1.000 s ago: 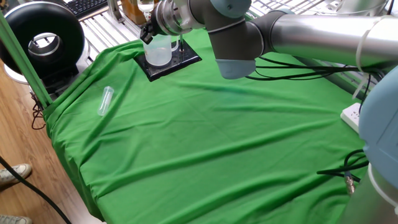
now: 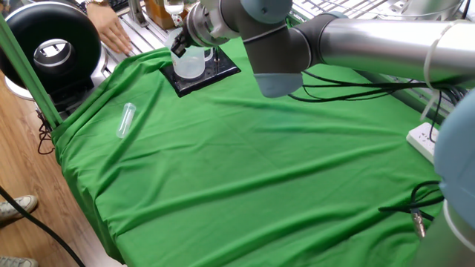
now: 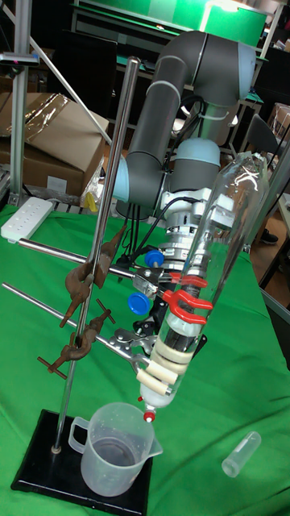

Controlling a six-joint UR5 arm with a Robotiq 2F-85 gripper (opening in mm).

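Note:
In exterior view 1 my gripper (image 2: 179,47) hangs at the upper rim of a translucent plastic beaker (image 2: 190,64), overlapping it from this angle. The beaker, its handle and spout clear in exterior view 3, stands upright on the black stand base (image 3: 35,468). Above it a long, tilted glass vessel (image 3: 219,249) is held in a red-tipped clamp (image 3: 187,302), with a white and red valve (image 3: 153,404) at its lower end. My gripper is largely behind this glass in exterior view 3. Its fingers are too small and covered to show how they stand.
A clear tube (image 2: 126,120) lies alone on the green cloth (image 2: 245,170). The stand's metal rod (image 3: 101,232) and clamp arms crowd the beaker. A power strip (image 2: 424,141) and cables are at the right edge. A person's hand (image 2: 111,28) rests at the far left. The cloth's middle is clear.
My gripper has shifted slightly down and to the right in exterior view 1, and the wrist has turned a little. A person's hand has come in at the upper left. Beaker and tube are unmoved.

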